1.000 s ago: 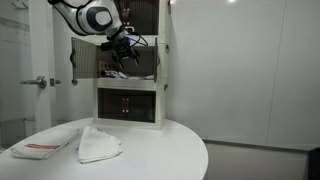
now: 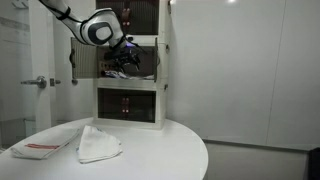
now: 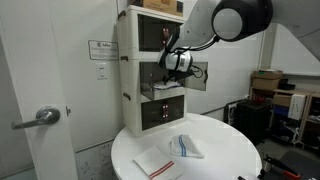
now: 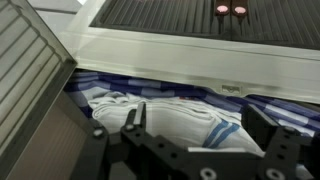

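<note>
My gripper stands open in the wrist view, its two dark fingers (image 4: 133, 119) wide apart. Below and ahead of them lies a crumpled white cloth (image 4: 170, 121) with a blue stripe, partly hidden by the gripper. A blue checked cloth (image 4: 100, 82) shows along its far edge. Both are in the open middle compartment of a cabinet (image 2: 145, 42). From outside, the gripper (image 2: 124, 52) is at that compartment, above the cloths; contact cannot be told. Two folded white cloths rest on the round table: one with red stripes (image 2: 40, 146), the other (image 2: 98, 144) nearer the cabinet.
The compartment's slatted door (image 2: 84, 60) is swung open on the left in exterior view 1. Below, the lower cabinet doors (image 2: 127, 104) are shut. Most of the white table (image 2: 165, 155) is bare. A room door with a handle (image 3: 38, 118) stands at the left.
The arm and gripper have come down a little towards the middle compartment. The cloths on the table and the cabinet doors look unmoved.
</note>
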